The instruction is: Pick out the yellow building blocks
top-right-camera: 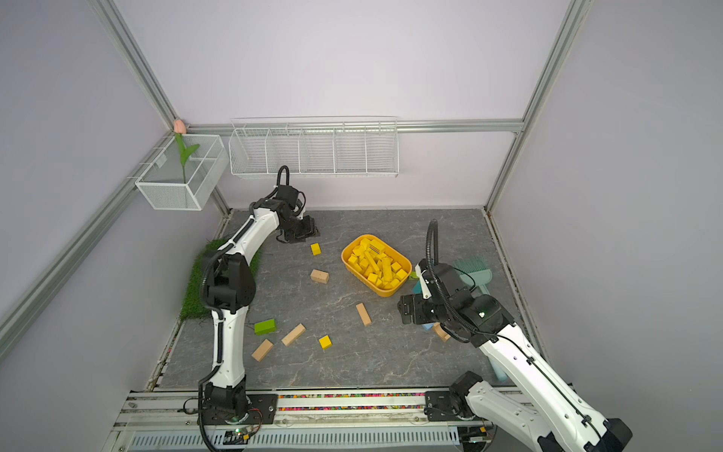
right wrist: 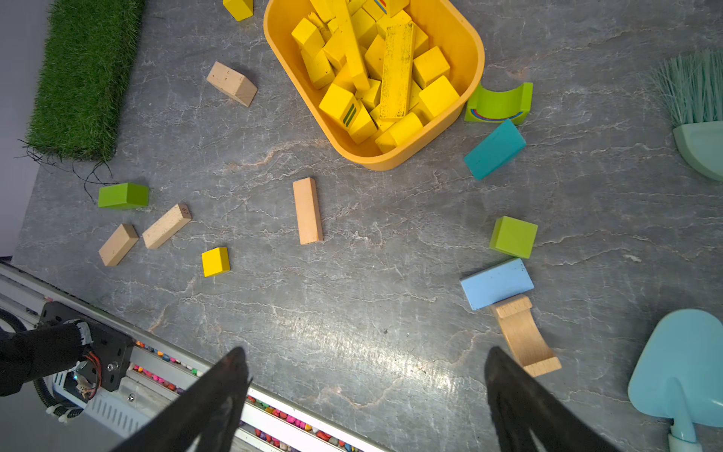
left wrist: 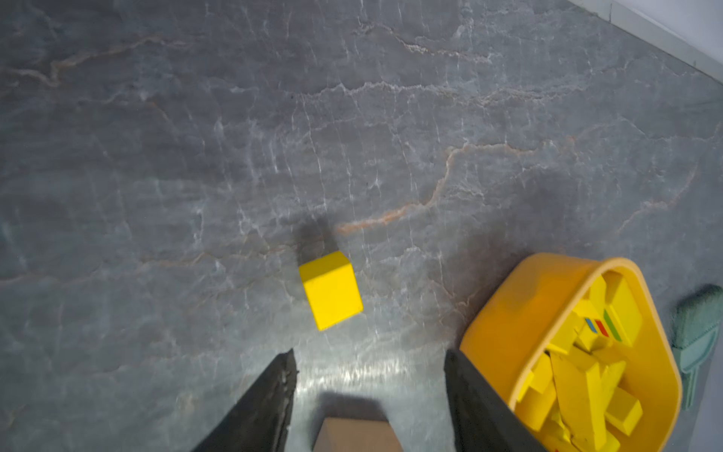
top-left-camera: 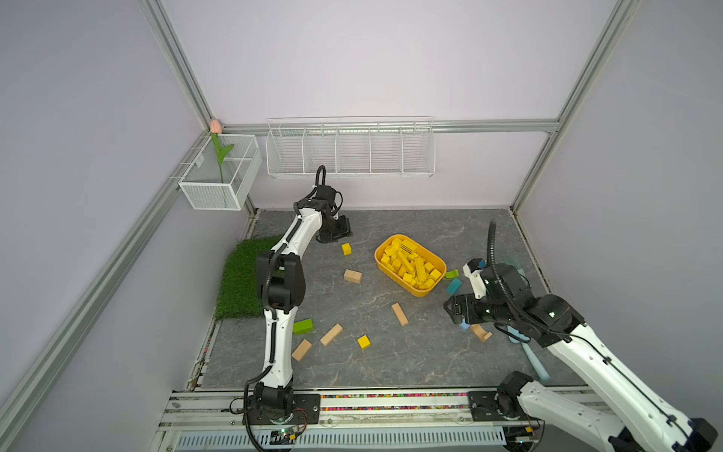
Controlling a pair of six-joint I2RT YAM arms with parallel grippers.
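Observation:
Yellow blocks of several shapes fill an orange-yellow basket (top-left-camera: 382, 265) in the middle of the table. One loose yellow cube (left wrist: 333, 297) lies left of the basket, near the back. Another yellow cube (right wrist: 215, 261) rests on the table toward the front. My left gripper hangs open above the table close to the back cube, its fingers (left wrist: 272, 395) spread and empty. Open as well, the right gripper hovers in front of and to the right of the basket, nothing between its fingers.
Wooden blocks (right wrist: 307, 211) and a green block (right wrist: 123, 196) lie scattered in front. To the basket's right are a teal block (right wrist: 494, 149), a blue block (right wrist: 497, 283) and a wooden arch (right wrist: 524, 337). A dustpan (right wrist: 678, 369) and a brush (right wrist: 691, 113) occupy the right edge. Turf (top-left-camera: 244, 282) covers the left.

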